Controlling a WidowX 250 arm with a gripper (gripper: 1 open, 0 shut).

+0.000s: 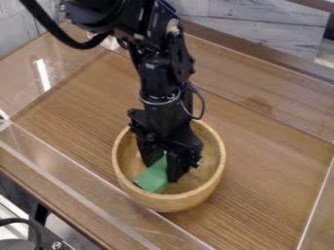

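My black gripper (164,148) reaches down from the top of the camera view into a tan wooden bowl (183,200) near the front edge of the table. A green object (154,178) lies low inside the bowl, directly under the fingertips. The gripper looks closed on it, though the fingers partly hide the contact.
The wooden tabletop (261,137) is clear to the left and right of the bowl. A light marbled wall (261,29) runs along the back. A dark cable hangs at the lower left, off the table's front edge.
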